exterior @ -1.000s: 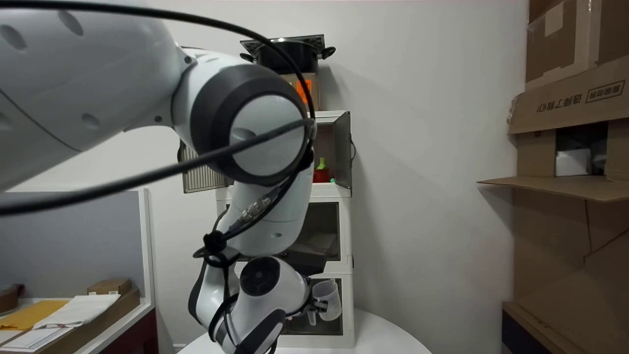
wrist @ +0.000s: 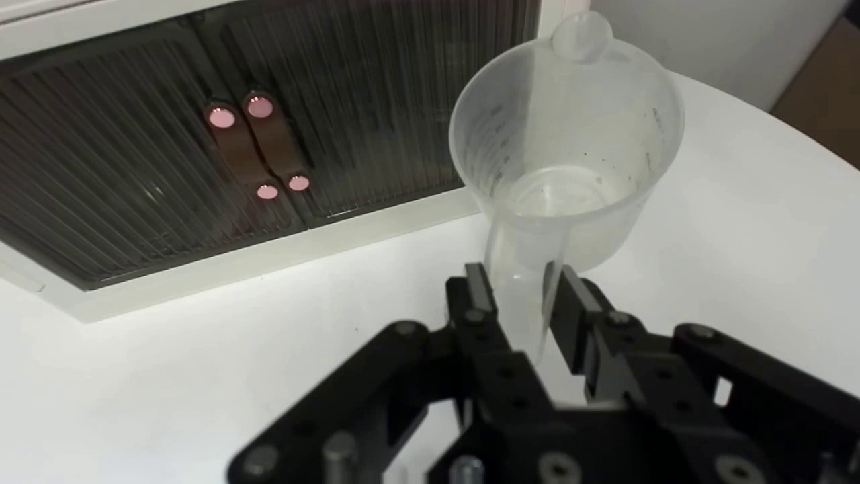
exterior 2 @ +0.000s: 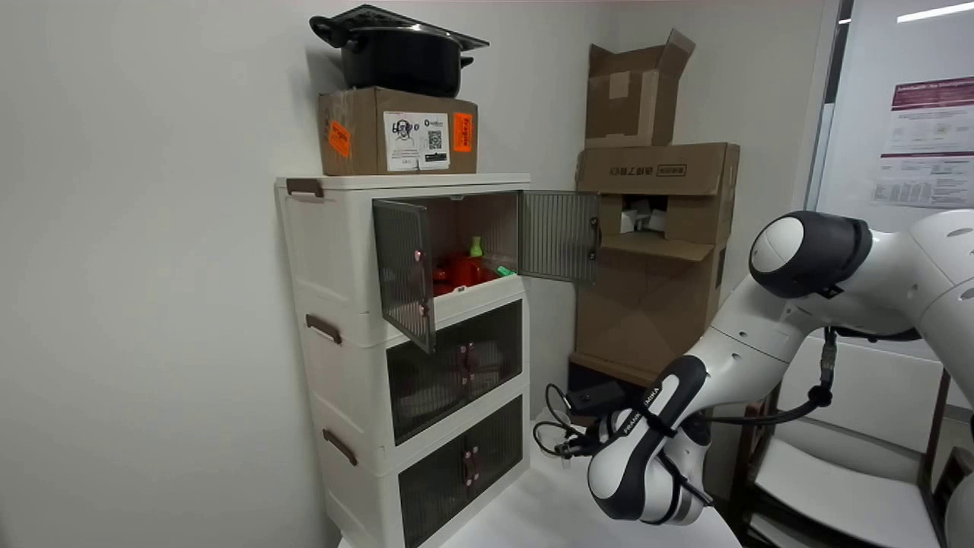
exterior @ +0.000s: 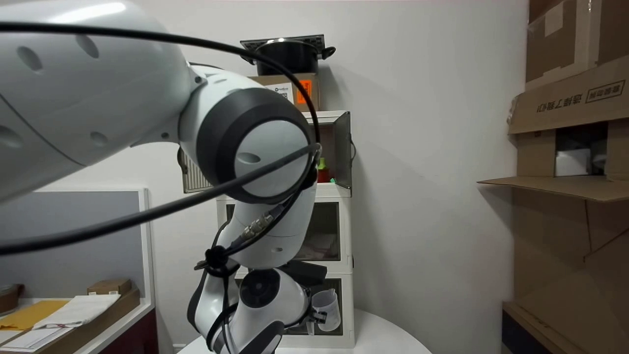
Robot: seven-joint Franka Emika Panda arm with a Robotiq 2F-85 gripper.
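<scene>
My gripper is shut on the handle of a clear plastic measuring jug, with one finger on each side of it. Seen from above in the wrist view, the jug looks empty apart from a few dark specks. In exterior view 1 the jug leans slightly and hangs a little above the white table, before the cabinet's lowest compartment. From the other side, in exterior view 2, the gripper stands right of the cabinet, with the jug largely hidden.
Both doors of the top compartment of the white cabinet stand open; a red object and a green-topped bottle are inside. Its two lower compartments are closed. A box and black pot sit on top. The table's right side is free.
The arm has come down a little, and the jug in my gripper has sunk with it toward the table. The cabinet and its doors look the same.
</scene>
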